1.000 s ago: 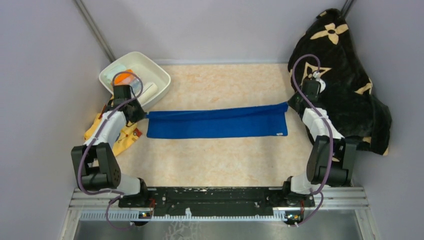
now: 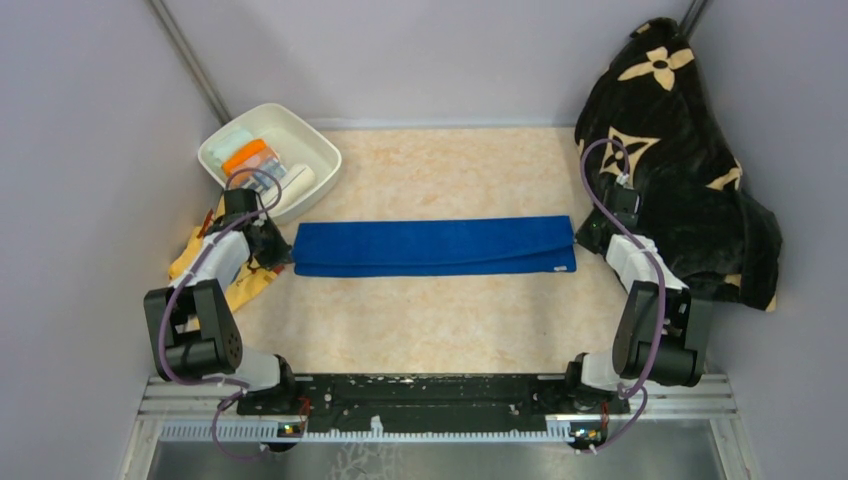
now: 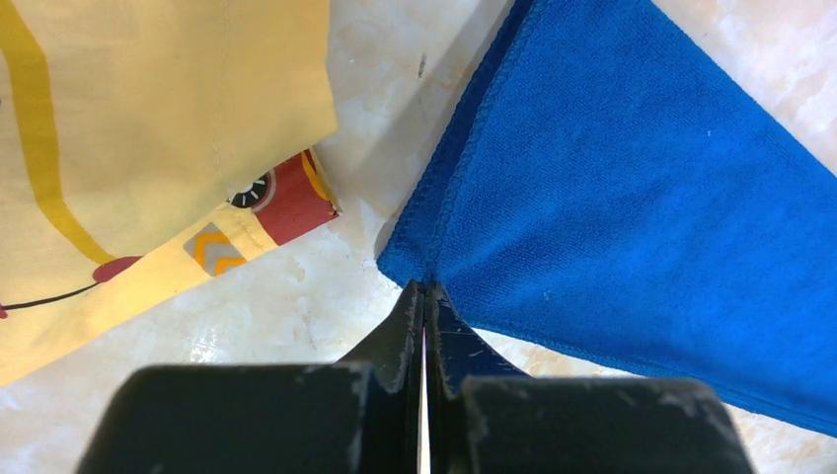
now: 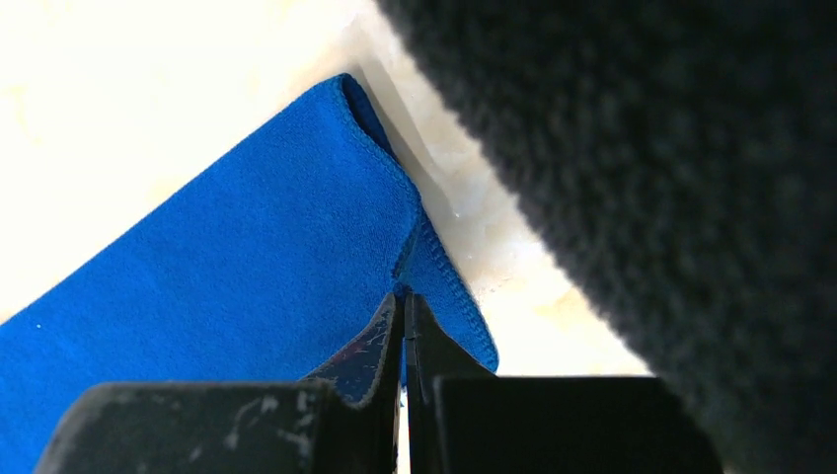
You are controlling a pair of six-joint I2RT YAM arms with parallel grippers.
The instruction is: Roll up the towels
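A blue towel (image 2: 430,240) lies lengthwise across the table, its upper layer folded toward the front over a strip of the lower layer. At its left end, my left gripper (image 2: 289,257) is shut on the corner of that upper layer. The left wrist view shows the pinched corner right at the fingertips (image 3: 413,301), with the lower layer peeking out beside it. On the right end, my right gripper (image 2: 577,240) is shut on the upper layer's corner; in the right wrist view the cloth (image 4: 286,237) rises slightly there, and the lower corner sticks out past the fingers.
A white bin (image 2: 325,160) with packets and a white roll stands at the back left. Yellow printed cloth (image 2: 245,288) lies under the left arm. A dark, flower-patterned cloth (image 2: 690,180) fills the right side, close to the right gripper. The table's front and back middle are bare.
Both grippers have come toward the front, drawing the towel's upper edge with them. The upper layer now covers most of the lower one, leaving a narrow strip at the front.
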